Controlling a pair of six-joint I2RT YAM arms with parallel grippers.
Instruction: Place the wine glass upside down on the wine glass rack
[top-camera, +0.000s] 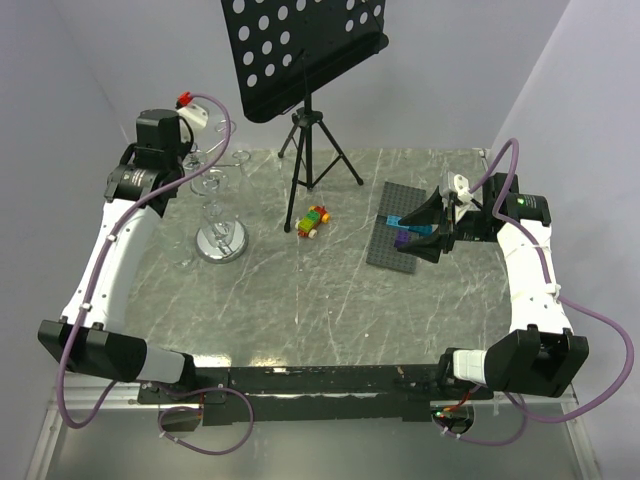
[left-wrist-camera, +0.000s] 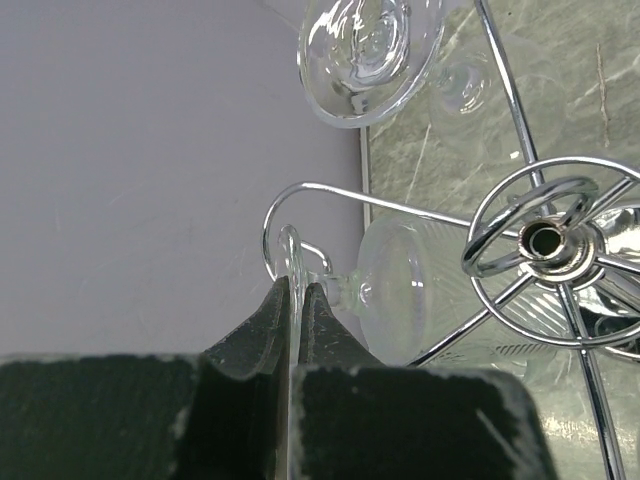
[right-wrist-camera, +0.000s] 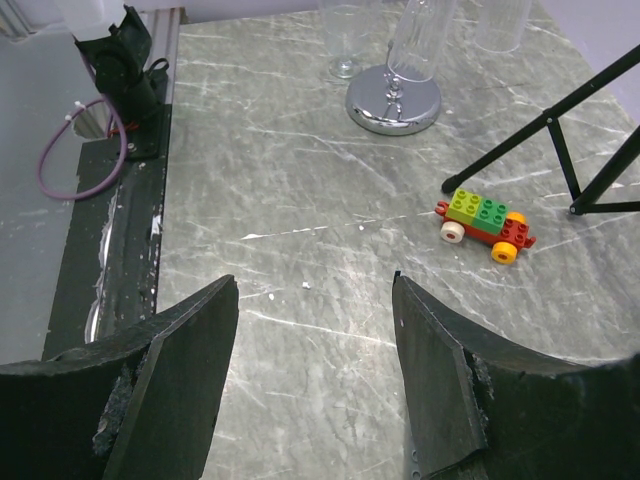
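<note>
My left gripper is shut on a clear glass piece (left-wrist-camera: 292, 250), seen as a thin edge standing up between the fingertips, at a chrome hook of the wine glass rack (left-wrist-camera: 545, 240). In the top view that gripper is over the rack, whose round base (top-camera: 221, 240) stands on the table's left. Another glass (left-wrist-camera: 370, 60) shows at the top of the left wrist view. The held glass's shape is mostly hidden. My right gripper (top-camera: 425, 230) stands open above the grey baseplate (top-camera: 390, 255), empty.
A black music stand (top-camera: 308, 130) rises at the back. A toy brick car (top-camera: 312, 220) sits beside its leg. The front middle of the marble table (top-camera: 300, 310) is clear. Another clear glass (top-camera: 180, 255) stands left of the rack's base.
</note>
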